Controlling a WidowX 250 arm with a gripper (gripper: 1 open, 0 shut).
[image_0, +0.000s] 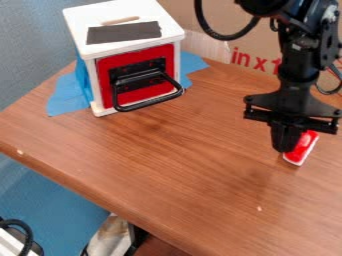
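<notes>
The black gripper (286, 134) hangs low on the right side of the wooden table, pointing down at a red can (302, 150) with white markings that lies on its side. Its fingertips are at the can's upper left and partly in front of it; whether they touch it or how far apart they are is hard to tell.
A white toy oven (94, 30) with a red front and black handle stands at the back left on a blue cloth (70, 96). A cardboard box (221, 45) is behind the table. The middle and front of the tabletop (160, 180) are bare.
</notes>
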